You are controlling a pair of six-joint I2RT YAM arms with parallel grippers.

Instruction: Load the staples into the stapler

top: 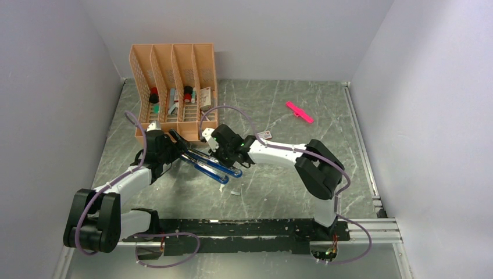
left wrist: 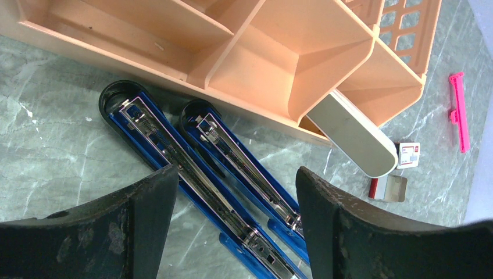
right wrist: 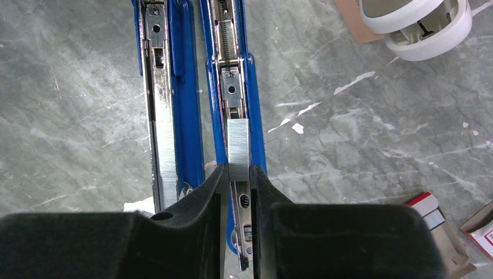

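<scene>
Two opened blue staplers lie side by side. In the right wrist view the right-hand stapler (right wrist: 256,116) has a silver staple strip (right wrist: 238,142) over its metal channel. My right gripper is shut on the near end of that strip; how deep the strip sits cannot be told. The left-hand stapler (right wrist: 189,116) has another row of staples (right wrist: 167,157) along its channel. In the left wrist view my left gripper stands open above the two staplers, its fingers (left wrist: 154,203) wide apart with nothing gripped.
An orange divided organizer (top: 174,130) stands behind the staplers, holding assorted items. Opened staple boxes (left wrist: 388,188) lie to the right, and a pink object (top: 299,112) farther back. A small grey piece (top: 235,193) rests in front. The right side of the table is mostly clear.
</scene>
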